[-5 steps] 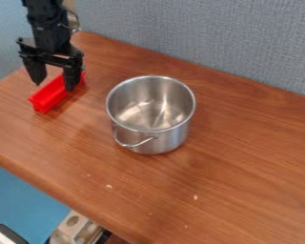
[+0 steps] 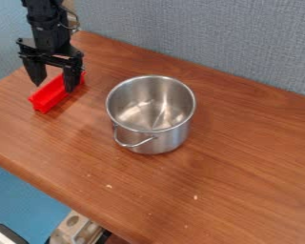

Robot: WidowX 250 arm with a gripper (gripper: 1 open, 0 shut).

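At the back left of the wooden table lies a red rectangular block (image 2: 50, 93). My black gripper (image 2: 52, 63) is over it, its two fingers reaching down on either side near the block's far part; whether they touch it or how far apart the fingers are is hard to tell, as the fingers partly hide it. A steel pot (image 2: 152, 122) with a wire handle stands to the right of the block, empty inside.
The right and front of the wooden table (image 2: 232, 181) are clear. Grey walls border the back, and a blue floor shows beyond the left edge, with some hardware at the lower left.
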